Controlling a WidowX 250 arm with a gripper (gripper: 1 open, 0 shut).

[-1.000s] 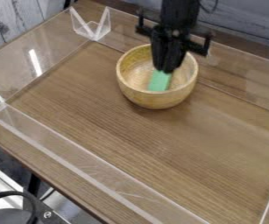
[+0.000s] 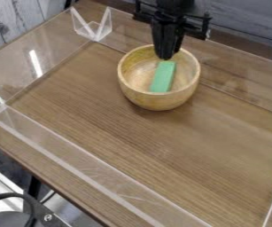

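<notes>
My black gripper is over the back of a round wooden bowl in the upper middle of the view, its tip pointing down near the rim. It looks shut, with nothing visible between its fingers. A green block lies inside the bowl, below the gripper tip.
The wooden table is largely clear in front and to the right. A clear plastic piece stands at the back left. A dark cable lies at the lower left corner, and clear strips run along the left side.
Over the last second the gripper rose toward the back, to just over the bowl's back. The bowl and block look unmoved.
</notes>
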